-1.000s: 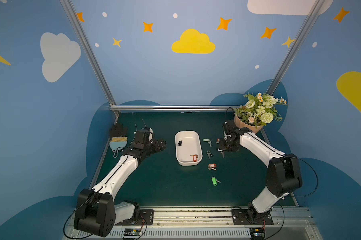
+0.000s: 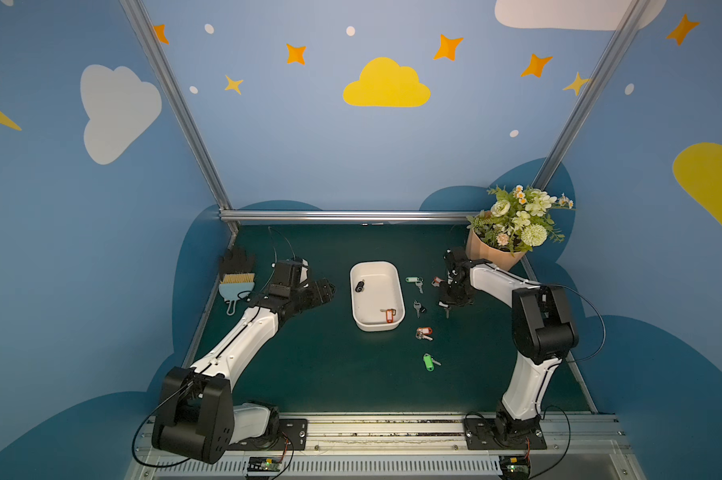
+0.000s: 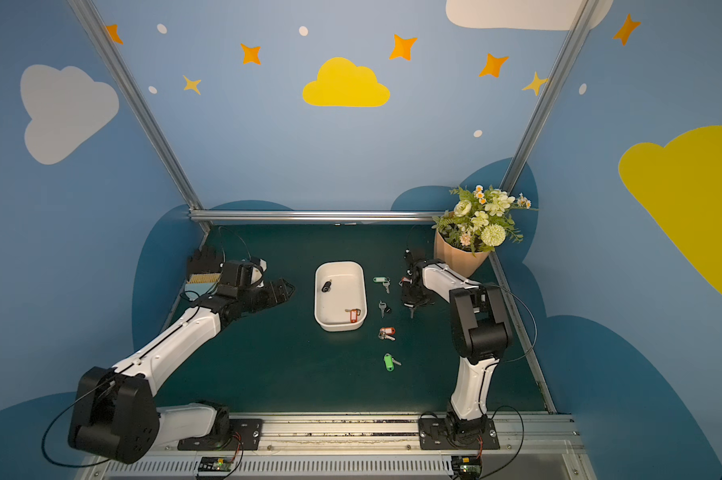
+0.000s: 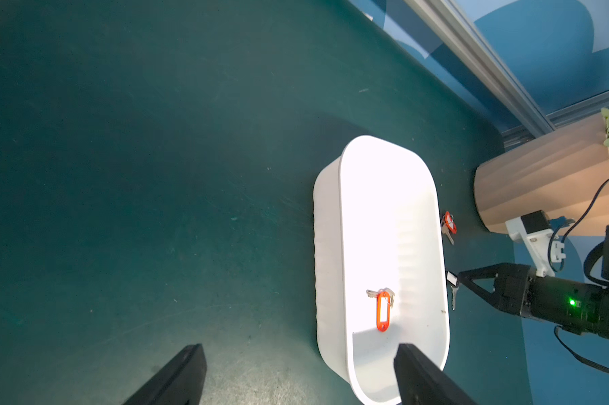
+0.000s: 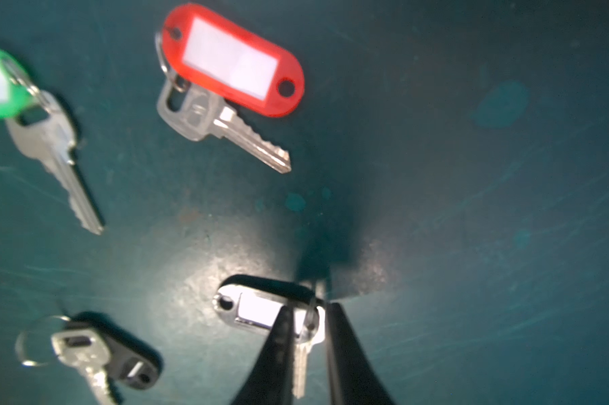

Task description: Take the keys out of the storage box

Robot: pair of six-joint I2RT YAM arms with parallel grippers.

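Note:
The white storage box (image 2: 377,326) sits mid-table with two key sets inside: a black fob (image 2: 359,285) toward the back and a red-tagged key (image 4: 383,310) toward the front. To the box's left, my left gripper stands wide open and empty. My right gripper is low over the table right of the box, fingers partly open. Between its fingers is the ring end of a white-and-silver tag (image 5: 258,307) with a key; whether the fingers press on it cannot be told. Also on the table are a red-tagged key (image 5: 233,59), a green-tagged key (image 5: 44,128) and a black-tagged key (image 5: 81,347).
More keys lie right of the box, including another red tag (image 2: 424,330) and a bright green tag (image 2: 428,362). A flower pot (image 2: 497,249) stands behind the right arm. At the left edge rests a brush and dustpan (image 2: 237,286). The front table is mostly clear.
The right arm has shifted left and slightly toward the front, bringing its gripper over the white-and-silver tag, which has moved slightly. The left arm has shifted only a little.

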